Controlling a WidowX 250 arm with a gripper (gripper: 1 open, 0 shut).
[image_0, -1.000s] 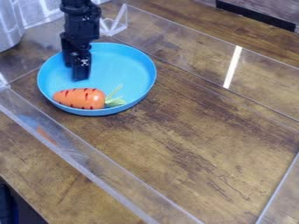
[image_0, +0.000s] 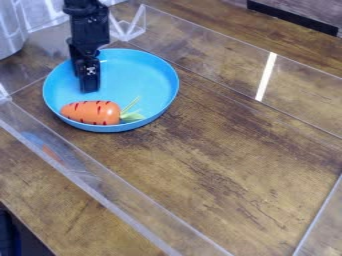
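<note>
A blue plate (image_0: 147, 80) rests on the wooden table at the upper left. On its lower left lies an orange toy carrot (image_0: 91, 111) with dark stripes and pale green leaves. The black gripper (image_0: 86, 75) hangs over the plate's left part, above and apart from the carrot. It is open, though its fingers are small and dark in this view, and nothing shows held between them.
Clear plastic walls run along the left and right of the work area. A white object (image_0: 11, 25) sits at the top left corner. The wooden table (image_0: 214, 170) is bare to the right of and below the plate.
The gripper has shifted very slightly over the plate's left side. The plate and carrot look unmoved.
</note>
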